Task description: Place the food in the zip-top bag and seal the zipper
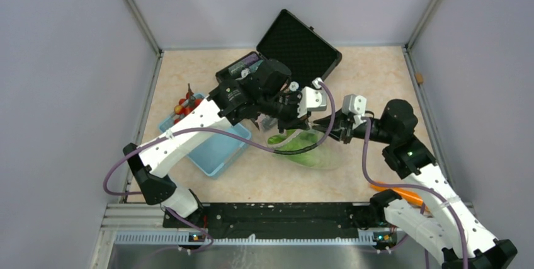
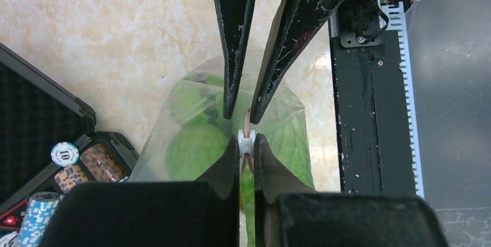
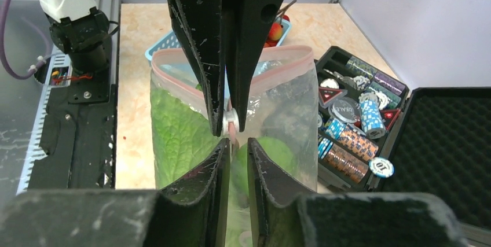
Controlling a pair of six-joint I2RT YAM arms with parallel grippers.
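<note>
A clear zip bag (image 3: pixel 289 102) holds green lettuce leaves (image 3: pixel 179 137) and a round green item (image 3: pixel 272 160). Its pink zip strip (image 3: pixel 284 56) spreads apart on the left arm's side and narrows at a white slider (image 2: pixel 246 142). Gripped on that slider, my left gripper is shut. Facing it, my right gripper stands partly open, its fingertips on either side of the zip strip's narrow end, with small gaps showing. From above, both grippers (image 1: pixel 310 124) meet over the bag, and the arms hide the slider.
Behind lies an open black case (image 1: pixel 299 45) with poker chips (image 3: pixel 347 148). A light-blue basket (image 1: pixel 217 152) with red tomatoes (image 1: pixel 184 110) stands at left. Something orange (image 1: pixel 403 192) lies by the right arm's base. Bare table shows right of the bag.
</note>
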